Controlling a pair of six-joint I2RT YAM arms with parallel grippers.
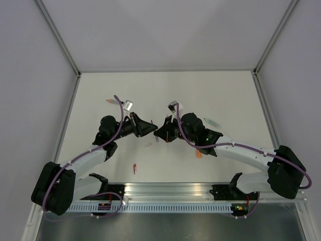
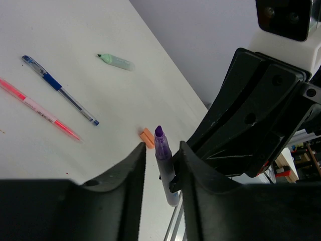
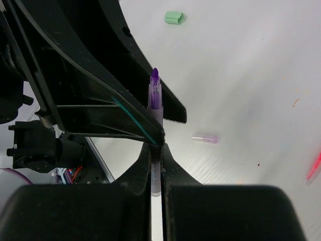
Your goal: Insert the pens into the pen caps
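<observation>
A purple marker (image 2: 163, 155), upright and tip up, is held in my right gripper, which is shut on it. My left gripper (image 1: 149, 128) meets it from the left at mid-table. In the right wrist view its fingers lie round the marker, part open; whether they touch it is unclear. On the table lie a pink pen (image 2: 40, 108), a blue pen (image 2: 60, 88), a green marker (image 2: 118, 62), a small purple cap (image 3: 204, 138), a green cap (image 3: 174, 17) and an orange cap (image 2: 147, 137).
A small red piece (image 1: 134, 168) lies at the front left of the white table (image 1: 165, 90). Grey walls enclose the sides and back. The back of the table is mostly clear.
</observation>
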